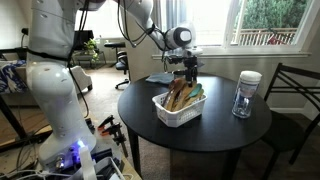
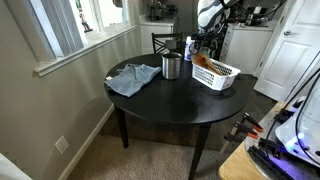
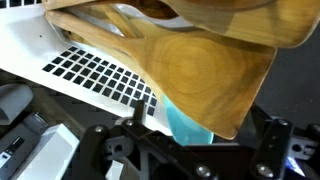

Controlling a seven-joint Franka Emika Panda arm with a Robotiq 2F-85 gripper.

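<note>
A white slotted basket stands on the dark table, holding several wooden utensils and a teal one. My gripper is just above the basket's far side. Close up in the wrist view, a broad wooden spatula blade reaches toward the space between the open fingers of my gripper. The teal utensil lies beneath that blade. In exterior view 2 the wooden utensils lean out over the basket. How close the fingers come to the blade is hard to judge.
A white canister stands to the right on the table. Exterior view 2 has a metal pot and a crumpled grey-blue cloth beside the basket. The table's front part is bare. A dark chair stands at the right.
</note>
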